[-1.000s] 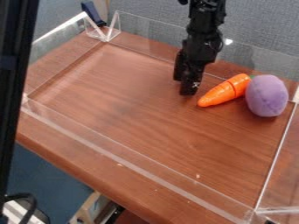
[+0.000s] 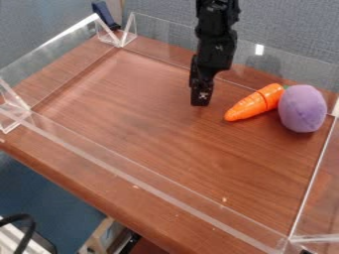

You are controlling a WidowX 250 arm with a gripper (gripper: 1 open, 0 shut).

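Observation:
My black gripper [image 2: 201, 95] reaches down from the top centre to just above the wooden floor of the clear-walled enclosure, left of an orange carrot [image 2: 253, 103]. A round purple ball [image 2: 303, 108] lies to the right of the carrot. The gripper's fingertips are dark and small in this view, so whether they are open or shut is unclear.
Low transparent walls [image 2: 159, 186] ring the wooden work surface [image 2: 119, 99]. The left and middle of the surface are clear. A dark blue object [image 2: 105, 16] sits at the back left corner, and a cable lies at the bottom left outside the enclosure.
The gripper has shifted slightly left, away from the carrot. The carrot and purple object look unmoved.

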